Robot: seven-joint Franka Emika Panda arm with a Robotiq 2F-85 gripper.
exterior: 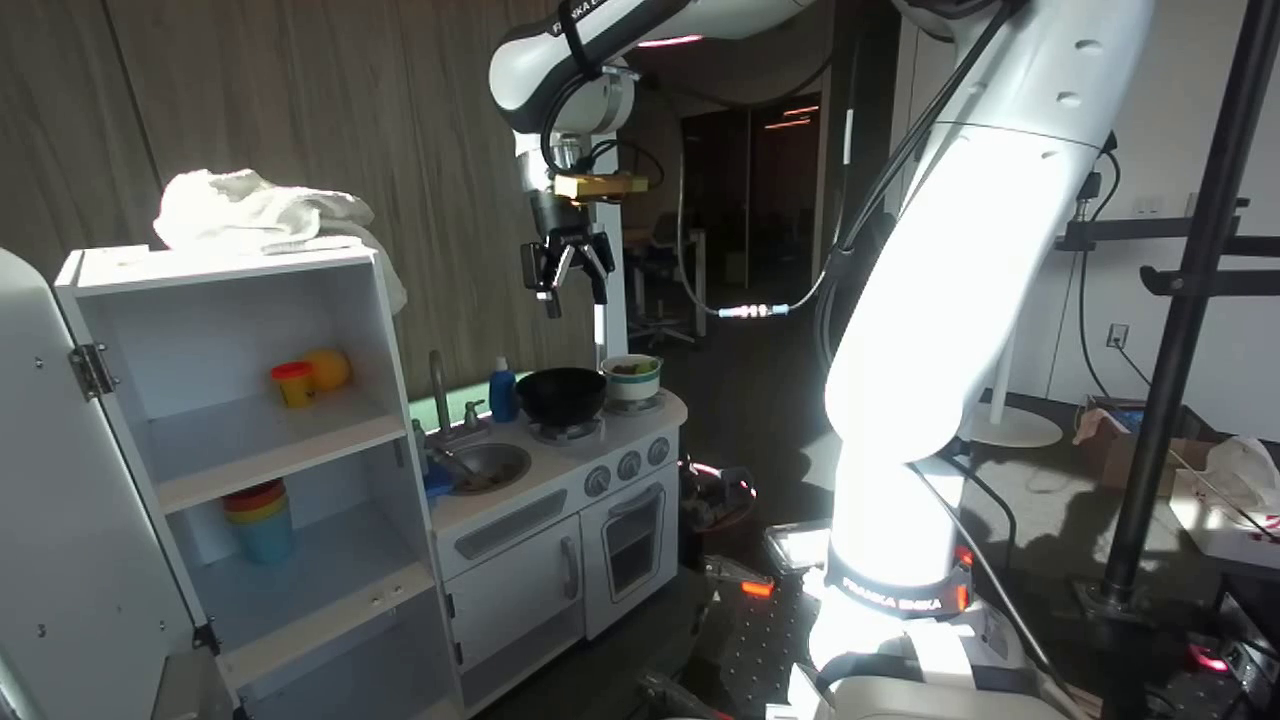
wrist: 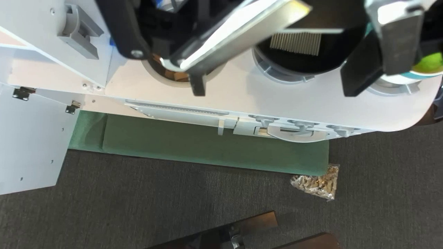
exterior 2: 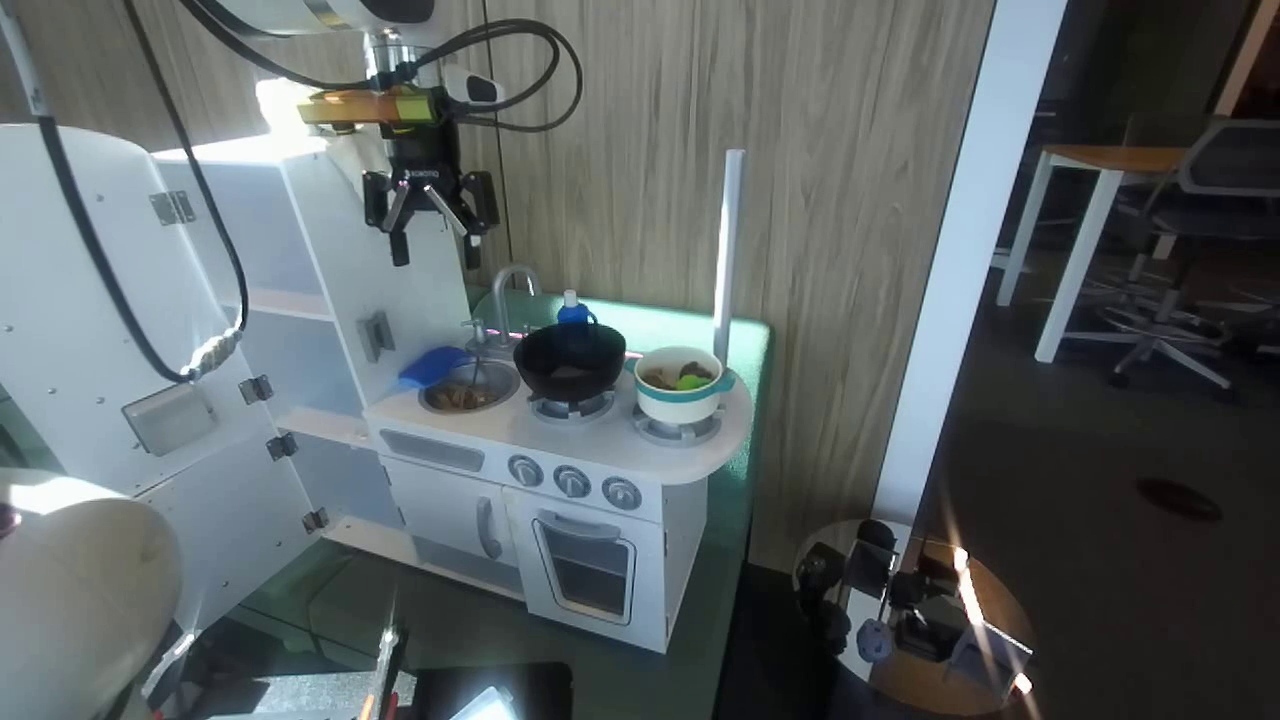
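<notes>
My gripper [exterior 2: 434, 248] hangs open above the toy kitchen, fingers pointing down and nothing between them. Below it and to the right in exterior view 2, a black pan [exterior 2: 569, 362] sits on one burner. Beside the pan stands a white pot [exterior 2: 675, 406] with a teal rim, holding green and brown pieces. The sink [exterior 2: 501, 382] lies left of the pan, with brown bits in its basin and a blue item [exterior 2: 434, 365] at its left edge. In the wrist view the fingers [wrist: 360, 70] partly hide the pan and the sink.
A blue bottle [exterior: 501, 391] and the faucet [exterior: 440, 394] rise behind the counter. On the open shelves [exterior: 282, 438] sit a red-lidded yellow tub [exterior: 293, 385], an orange ball [exterior: 327, 367] and stacked cups [exterior: 260, 523]. A white towel [exterior: 258, 212] lies on top.
</notes>
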